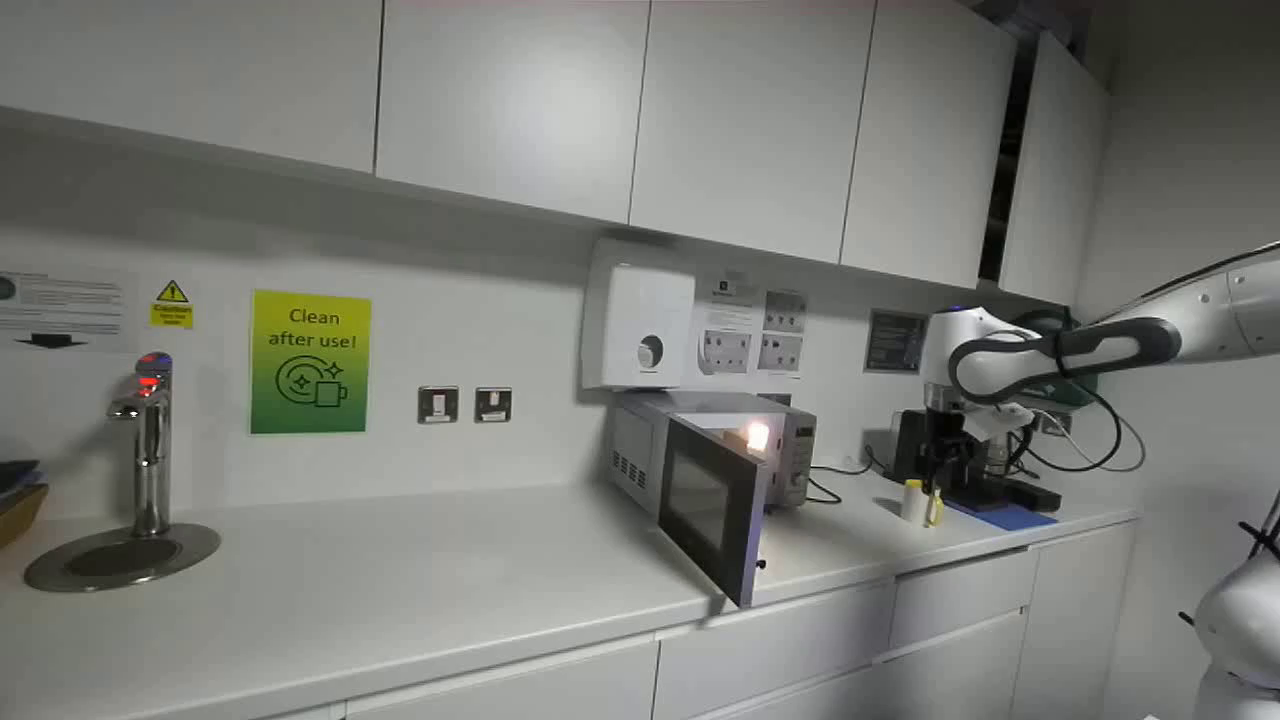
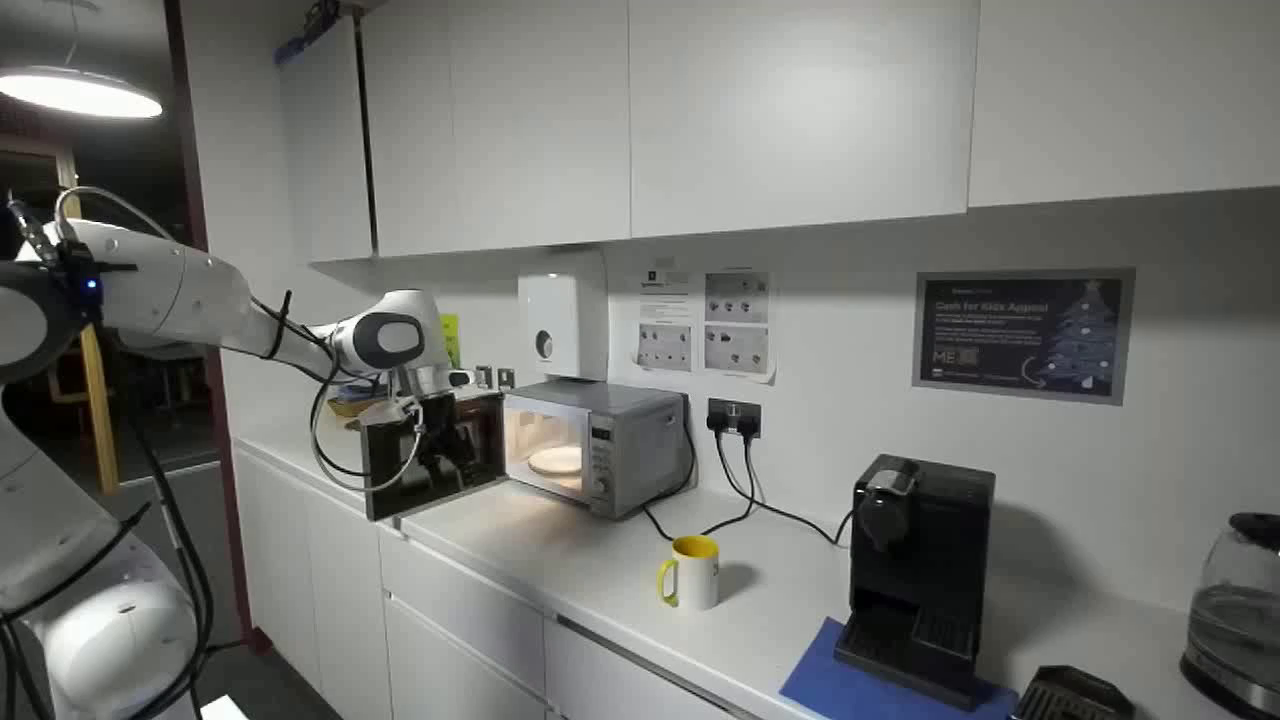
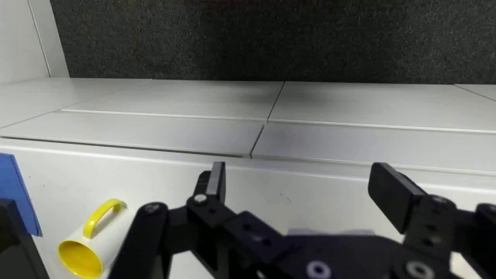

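A white mug with a yellow inside and yellow handle [image 2: 697, 578] stands upright on the counter, between the microwave and the coffee machine. In the wrist view the mug [image 3: 107, 236] shows at lower left, outside the fingers and partly covered by the left finger. My gripper is wide open, with only bare counter showing between its fingertips. It points down above the counter; in exterior view 2 the dark gripper [image 2: 446, 450] appears in front of the microwave's open door. The grey microwave [image 2: 648, 434] has its inside lit, and a pale turntable plate [image 2: 555, 461] shows within.
The microwave door [image 1: 710, 504] swings out over the counter's front edge. A black coffee machine [image 2: 918, 564] stands on a blue mat [image 2: 828, 672], with a glass jug [image 2: 1236, 606] farther right. Cables [image 2: 780, 510] run along the wall. The counter left of the microwave is clear.
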